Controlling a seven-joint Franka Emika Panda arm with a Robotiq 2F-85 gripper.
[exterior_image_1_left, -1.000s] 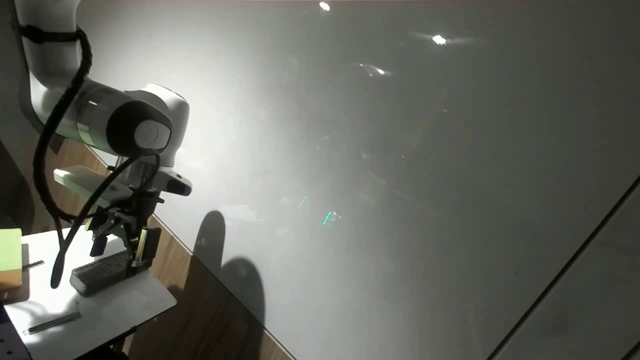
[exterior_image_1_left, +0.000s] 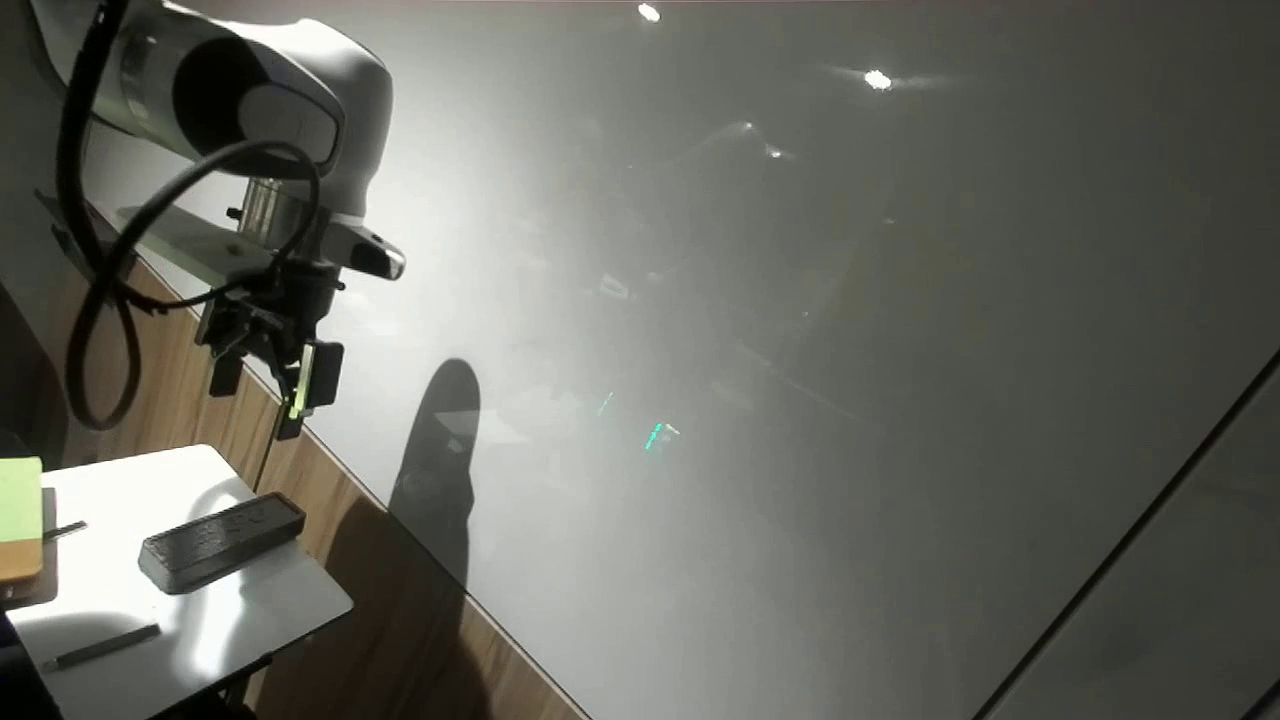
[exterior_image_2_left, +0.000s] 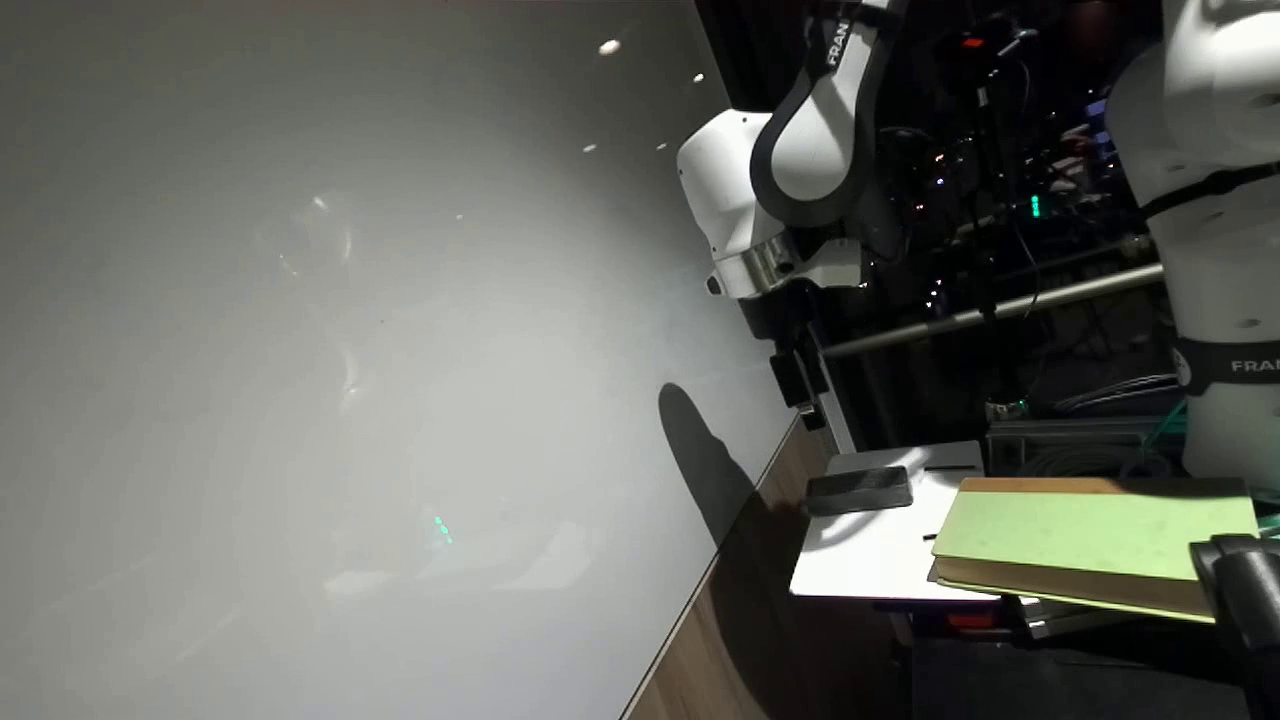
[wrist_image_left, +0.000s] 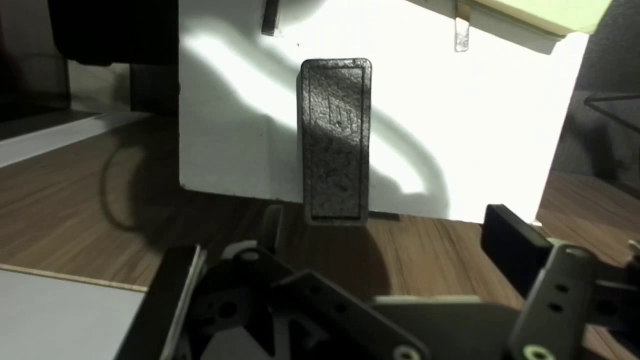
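A dark grey block-shaped eraser (exterior_image_1_left: 222, 542) lies on the small white table (exterior_image_1_left: 318, 600), near the edge facing the whiteboard. In the wrist view the eraser (wrist_image_left: 336, 138) is seen from above, beyond the fingers, its end reaching just past the table edge. My gripper (exterior_image_1_left: 258, 408) hangs in the air well above the table and apart from the eraser. The wide gap between its fingers shows it open, with nothing held. From the other side, the gripper (exterior_image_2_left: 801, 402) is dark against the board's edge.
A large whiteboard (exterior_image_1_left: 780, 540) fills the area beside the arm and looks mostly blank. A dark marker (exterior_image_1_left: 102, 646) rests on the table's near part. A green-topped box (exterior_image_2_left: 1092, 528) occupies the table's other side. Wood panelling (wrist_image_left: 432, 258) runs below the board.
My arm and gripper have risen from just above the eraser to high over the table. The eraser stays where it was on the table.
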